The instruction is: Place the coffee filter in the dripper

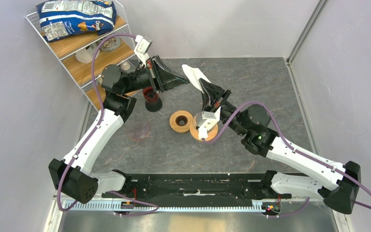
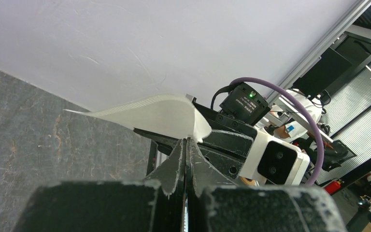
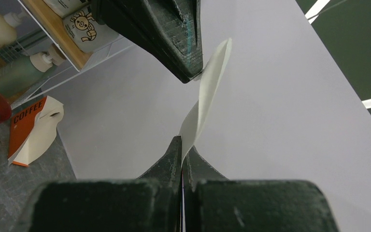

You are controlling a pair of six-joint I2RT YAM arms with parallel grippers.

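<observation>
A white paper filter [image 1: 195, 76] stands up from the tips of my right gripper [image 1: 201, 83], shut on it; in the right wrist view the filter [image 3: 208, 84] rises from the closed fingertips. My left gripper [image 1: 183, 81] is shut, its tips beside the filter with nothing visible held between them; in the left wrist view the filter [image 2: 149, 116] lies just beyond them. Below, two round wooden stands [image 1: 176, 127] are on the grey floor, the right one partly hidden under my right arm.
A red and black container [image 1: 152, 104] stands left of the stands. An orange coffee packet [image 3: 21, 128] lies by a shelf [image 1: 72, 67] with bottles, cups and a chip bag [image 1: 77, 19]. The floor at back right and front left is clear.
</observation>
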